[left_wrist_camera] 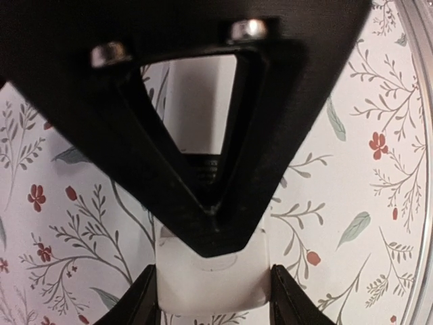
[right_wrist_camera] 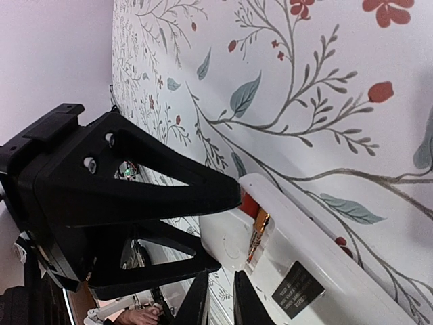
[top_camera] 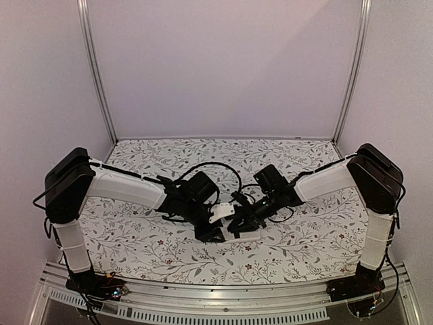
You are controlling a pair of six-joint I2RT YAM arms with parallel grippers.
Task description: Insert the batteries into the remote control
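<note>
The white remote control [top_camera: 243, 235] lies on the floral surface near the middle, under both grippers. In the left wrist view my left gripper is shut on the remote's white battery cover. In the right wrist view the remote [right_wrist_camera: 318, 264] shows its battery bay, holding a copper-topped battery [right_wrist_camera: 259, 229] beside a red strip at the bay's end. My right gripper has its narrow fingertips close together at the bay's near part, below the battery; what is between them is hard to see. The other gripper's black frame partly hides the remote's far end.
Both arms meet at the middle, with black cables arching behind them. The floral tabletop [top_camera: 155, 257] is otherwise clear around them, bounded by pale walls and a metal rail [top_camera: 223, 301] along the front.
</note>
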